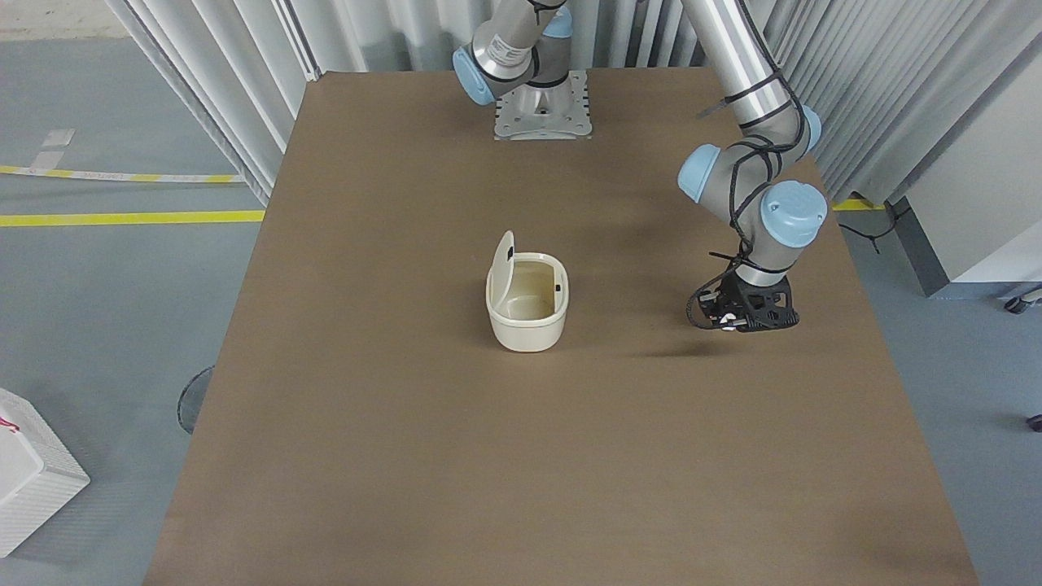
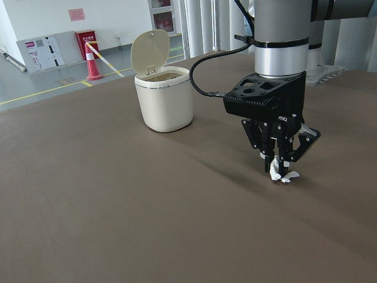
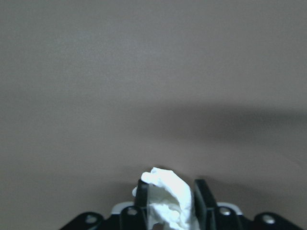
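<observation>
My gripper point(image 2: 276, 162) is down at the table surface, its fingers closed on a crumpled white paper ball point(image 3: 170, 199), which shows between the fingertips in the wrist view and low under the gripper in the left view. In the front view the gripper point(image 1: 734, 318) is at the right of the table and mostly covers the paper. A cream bin point(image 1: 527, 328) stands near the middle of the table, left of the gripper, its lid point(image 2: 150, 50) raised and its inside visible and looking empty from above.
The brown table point(image 1: 557, 449) is otherwise clear in front and to the left. My own arm's base point(image 1: 542, 122) stands at the back edge. A white box point(image 1: 29, 478) is on the floor at the left.
</observation>
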